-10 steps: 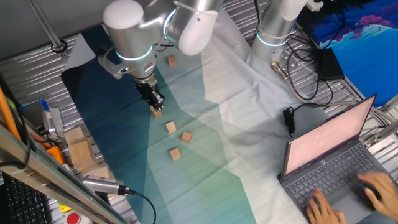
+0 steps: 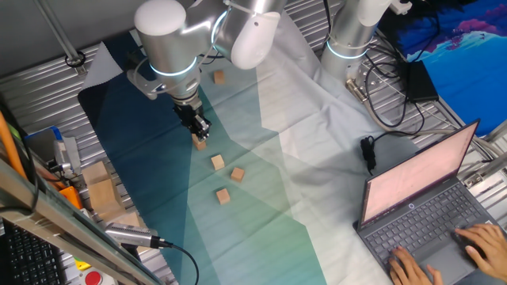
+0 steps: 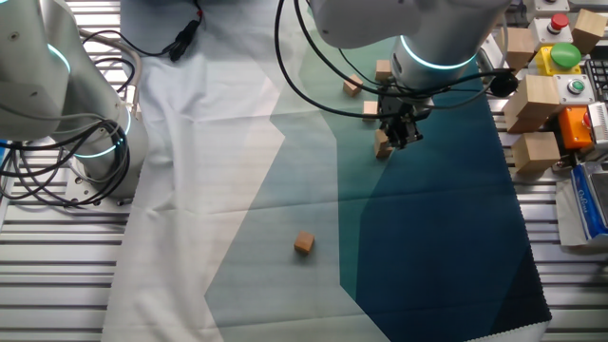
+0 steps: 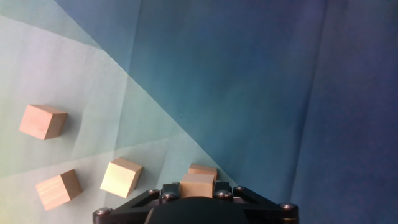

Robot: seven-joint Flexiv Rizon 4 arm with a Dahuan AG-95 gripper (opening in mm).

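My gripper is low over the mat, its two fingers closed against the sides of a small wooden block [image 4: 197, 185]. Just beyond that block in the wrist view, a second wooden block [image 4: 203, 169] shows partly, its lower part hidden; whether the two touch cannot be told. Exterior view 1 has the gripper [image 2: 202, 133] pointing down beside a block [image 2: 200, 144]. Three more cubes lie loose near it: one pale cube [image 2: 218, 162], one to its right [image 2: 238, 174], and another cube [image 2: 223, 196] toward the front.
Alone on the mat, nearer the arm's base, lies another cube [image 2: 219, 77]. A laptop [image 2: 420, 206] with a person's hands on it stands at the right. Larger wooden blocks [image 2: 104, 198] and a silver cylinder [image 2: 131, 236] line the left edge. Bare mat [image 3: 446, 247] extends to the left of the gripper.
The arm has shifted very slightly to the right since a second ago. The loose cubes have not moved. The person's hands have moved at the laptop.
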